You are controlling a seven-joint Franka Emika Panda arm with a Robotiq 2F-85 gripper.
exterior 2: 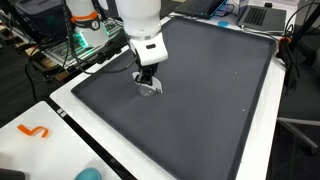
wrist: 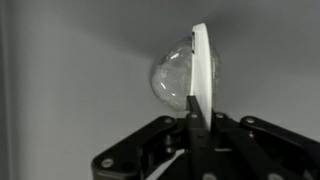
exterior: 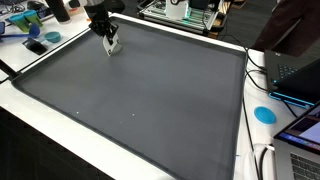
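Note:
In the wrist view, a narrow white strip (wrist: 203,65) stands between the fingertips of my gripper, which is shut on it. Just past the fingertips, a clear rounded object (wrist: 170,78) lies behind the strip; whether the two are joined, I cannot tell. From the second exterior view, the gripper (exterior 2: 148,75) points down over the grey board, with the clear and white item (exterior 2: 151,88) directly beneath it, at or close to the surface. The first exterior view has the gripper (exterior: 107,35) near the board's far left corner, the whitish item (exterior: 113,46) below it.
The grey board (exterior: 140,90) is otherwise mostly bare. Beyond its right edge are a blue disc (exterior: 265,115) and laptops (exterior: 297,155). Small containers (exterior: 36,46) stand off the left corner. An orange item (exterior 2: 33,130) lies on the white table edge.

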